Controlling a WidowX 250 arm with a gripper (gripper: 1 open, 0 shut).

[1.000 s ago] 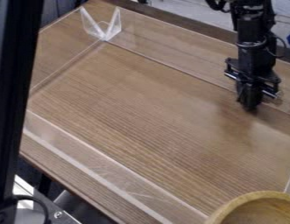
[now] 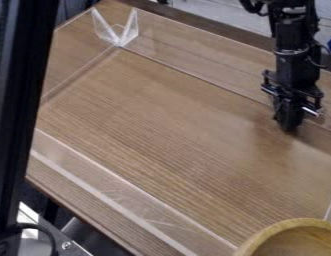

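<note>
My black gripper (image 2: 291, 118) hangs down at the right side of the camera view, its tip low over the wooden table (image 2: 154, 140). Its fingers look shut, with nothing visible between them, though the dark tip is hard to make out.
A wooden bowl (image 2: 285, 242) sits at the bottom right corner. A clear angular object (image 2: 117, 28) is at the back left. A small blue thing shows at the right edge behind the arm. The middle of the table is bare, with clear tape strips along it.
My arm and gripper have shifted very slightly about their spot at the right. Nothing else has visibly moved except the dark upright shape at the left edge, which has shifted slightly to the right.
</note>
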